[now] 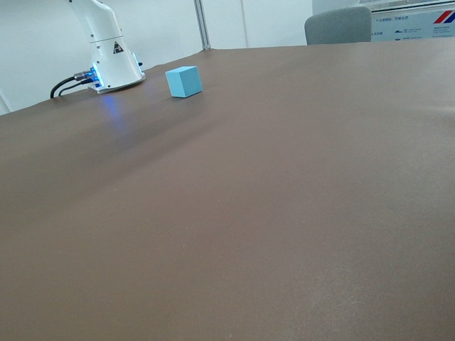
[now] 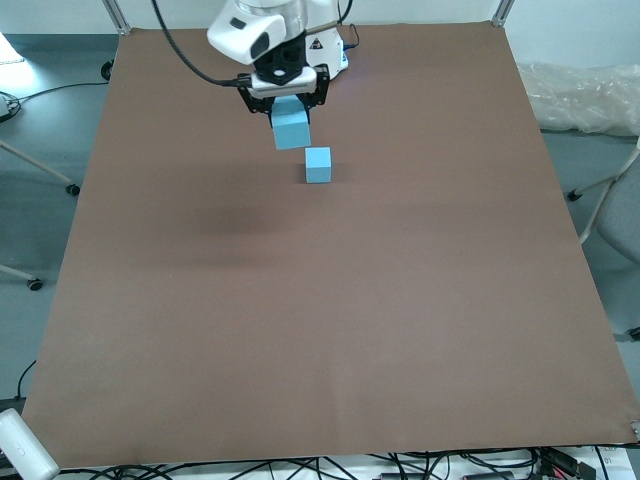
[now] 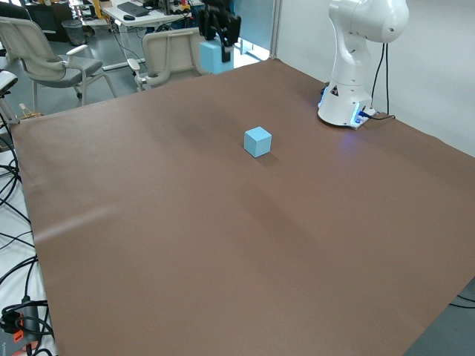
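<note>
My gripper, hanging from the white arm at the top of the left view, is shut on a light blue cube, held up in the air; in the right view the gripper and held cube are at the upper middle. A second light blue cube rests on the brown table, apart from the held one. That resting cube also shows in the top view, where the gripper is out of sight, and this cube sits mid-table in the right view.
The white arm base stands at the table's edge with cables beside it. Most of the tabletop is bare. Chairs and a tangle of cables lie outside the table's edges.
</note>
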